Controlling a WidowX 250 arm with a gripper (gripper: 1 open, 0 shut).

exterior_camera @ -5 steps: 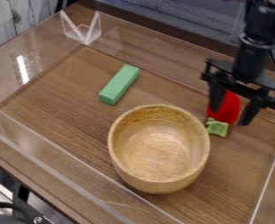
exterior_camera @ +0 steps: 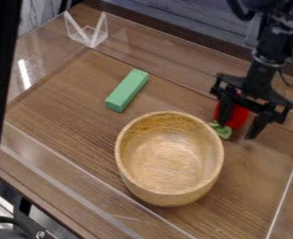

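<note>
The black gripper (exterior_camera: 249, 103) stands over a red strawberry-like object (exterior_camera: 235, 117) with a green top (exterior_camera: 223, 130), on the right of the wooden table. Its fingers are spread on either side of the red object; whether they touch it is unclear.
A large yellow bowl (exterior_camera: 169, 187) sits just left and in front of the red object. A green block (exterior_camera: 127, 90) lies further left. A clear wire-like holder (exterior_camera: 87, 26) is at the back left. The near right of the table is bare.
The gripper has moved down and left around the red object, which was more in the open earlier.
</note>
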